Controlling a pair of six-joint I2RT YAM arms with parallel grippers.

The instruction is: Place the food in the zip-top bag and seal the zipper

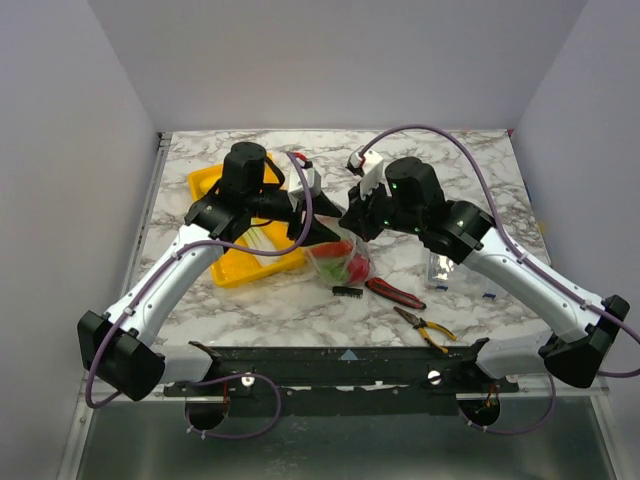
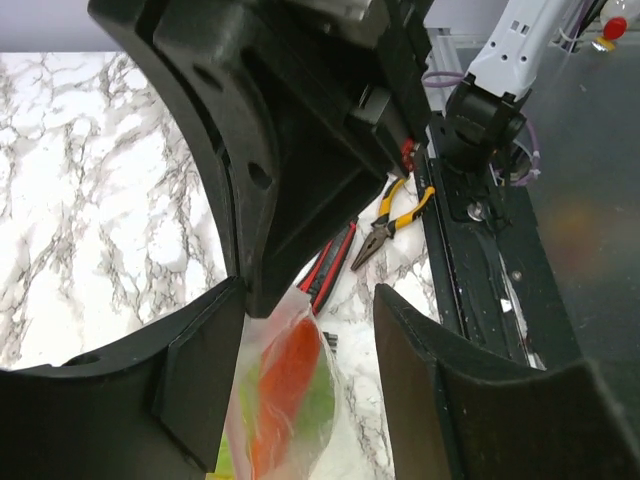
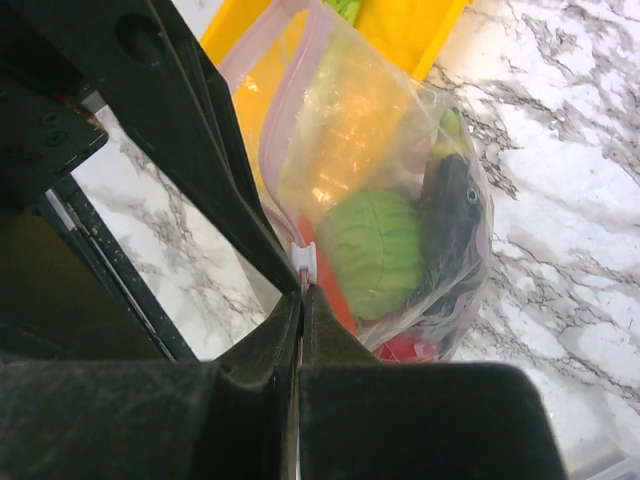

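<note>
The clear zip top bag [image 1: 338,262] stands on the marble table, bulging with toy food. Inside it the right wrist view shows a round green vegetable [image 3: 375,250], a dark eggplant [image 3: 450,210] and a red piece [image 3: 408,347]; an orange-red piece [image 2: 285,380] appears in the left wrist view. A small white zip slider [image 3: 304,259] sits on the bag's pinkish zip, right at the tips of my right gripper. That gripper is shut; whether zip film lies between its fingers is unclear. Spread wide, my left gripper is open beside the bag's upper corner, gripping nothing.
To the left lies the yellow tray [image 1: 232,268] holding a pale vegetable [image 1: 258,238]. A red-handled tool [image 1: 394,292], yellow pliers [image 1: 425,324] and a black strip [image 1: 347,292] rest in front. A clear plastic box lies to the right.
</note>
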